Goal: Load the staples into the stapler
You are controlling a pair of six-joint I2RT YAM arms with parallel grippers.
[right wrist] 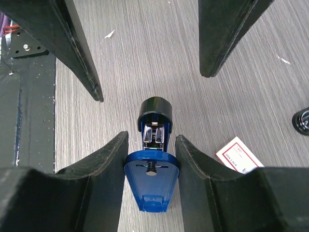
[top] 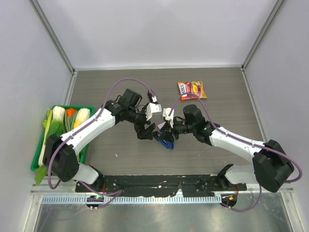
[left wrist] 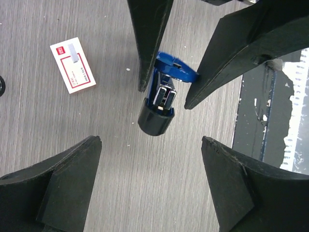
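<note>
A blue and black stapler (right wrist: pixel 152 179) points upward in my right gripper, which is shut on it near the middle of the table; its lid is swung open, showing the metal channel. My left gripper stands open beside it, its fingers apart with the stapler between and beyond their tips, not gripped. In the left wrist view a small white and red box of staples (left wrist: pixel 72 65) lies on the table behind the stapler.
A bag of snacks (top: pixel 191 89) lies at the back right. A green basket of vegetables (top: pixel 87 108) stands at the left. A small black object (right wrist: pixel 301 121) is on the table in the right wrist view. The table's back left is clear.
</note>
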